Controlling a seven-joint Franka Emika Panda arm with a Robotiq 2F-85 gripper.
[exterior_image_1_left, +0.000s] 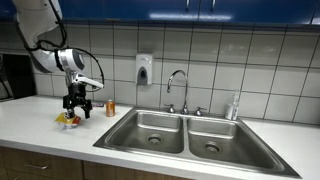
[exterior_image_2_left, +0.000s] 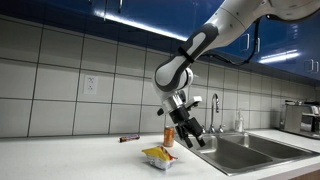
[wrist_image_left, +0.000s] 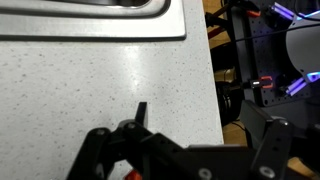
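A small yellow and red packet lies on the white counter, left of the sink. It also shows in exterior view 2, where the packet sits near the counter's front. My gripper hangs low with its fingers pointing down, beside the packet and apart from it there. In the wrist view the gripper is open, its fingers wide apart over the counter and nothing held between them. Only a bit of red shows at the bottom of that view; I cannot tell what it belongs to.
An orange can stands by the back wall, between the arm and the double sink. A dark, red-ended object lies at the back of the counter. Bare counter stretches away on the packet's far side from the sink.
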